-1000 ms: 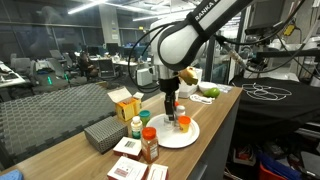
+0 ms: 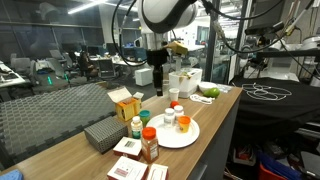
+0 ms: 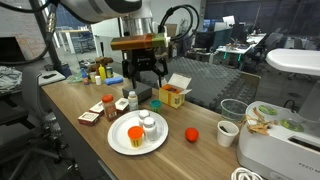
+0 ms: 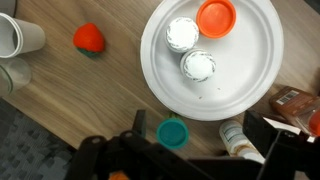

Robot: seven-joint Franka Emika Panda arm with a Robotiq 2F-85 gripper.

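Note:
Above the table my gripper [image 2: 148,87] stands open, with nothing between its fingers. A white plate [image 2: 192,136] lies below. On it are an orange cup [image 4: 215,17] and two small white-topped containers, one [image 4: 182,34] beside the cup and another [image 4: 198,66] closer to the plate's middle. In the wrist view a teal cup [image 4: 172,133] shows between the fingers, but well below them on the table, just off the plate's edge. A red round object [image 4: 89,39] rests on the bare wood beside the plate.
Bottles [image 2: 149,144] and small boxes [image 2: 127,147] crowd one end of the table. An open yellow box [image 3: 173,94] stands behind the teal cup. White cups [image 3: 227,132] are near the red object. Bare wood [image 3: 185,155] lies beside the plate.
The gripper has risen from low over the plate and shifted left in exterior view 1. The white-topped containers, partly covered by the gripper before, now show clear on the plate.

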